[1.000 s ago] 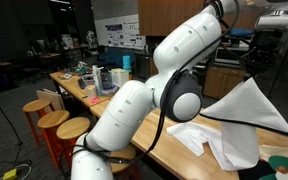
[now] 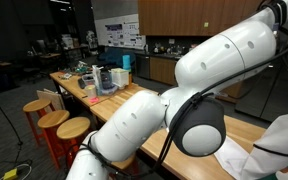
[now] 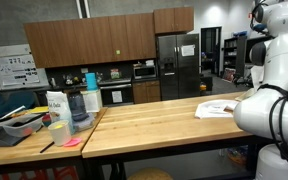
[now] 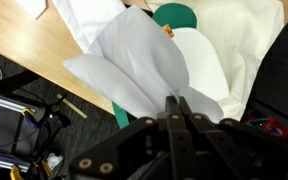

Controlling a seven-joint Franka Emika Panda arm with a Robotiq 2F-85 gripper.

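A thin white cloth or paper sheet stretches across the wrist view and rises toward my gripper. The fingers are shut, with the sheet's gathered edge seeming to be pinched between them. In the first exterior view, white material shows at the right edge beside the arm, while the gripper itself is out of sight. Flat white material lies on the wooden table. From the second exterior view, a white sheet lies at the table's right end; the arm hides the gripper there.
Beneath the held sheet are a green item and cream cloth. A red item sits near the table's edge. Jugs and cups crowd the left side. The wooden tabletop is clear in the middle.
The arm has swung lower and toward the right of the first exterior view.
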